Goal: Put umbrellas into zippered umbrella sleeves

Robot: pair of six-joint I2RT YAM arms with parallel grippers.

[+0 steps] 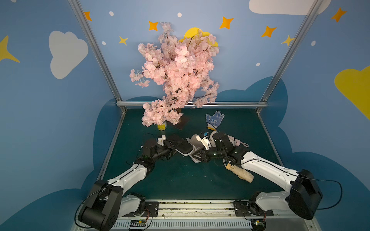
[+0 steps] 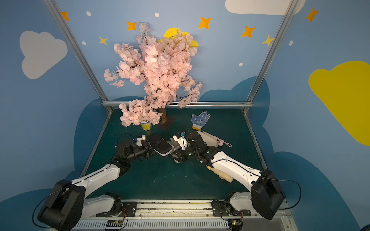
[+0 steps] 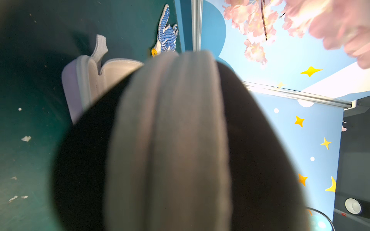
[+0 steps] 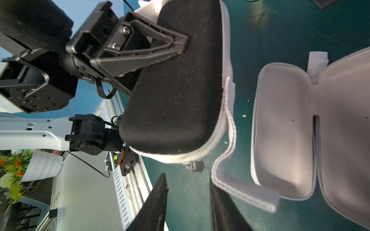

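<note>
A black zippered sleeve with a pale zipper band hangs tilted above the table, my left gripper shut on it. In the right wrist view one left finger lies against its black face. The band fills much of the left wrist view. My right gripper is part open beneath the sleeve, nothing clearly between its fingers. A pale strap dangles beside its right-hand fingertip. An open grey sleeve lies empty below. A beige umbrella lies near the right arm, and a pale, pink-handled umbrella is partly hidden behind it.
A blue glove lies toward the back. Part of the open grey sleeve sits behind the right arm. Pink blossom rises at the back left beside a yellow can. The front middle of the table is clear.
</note>
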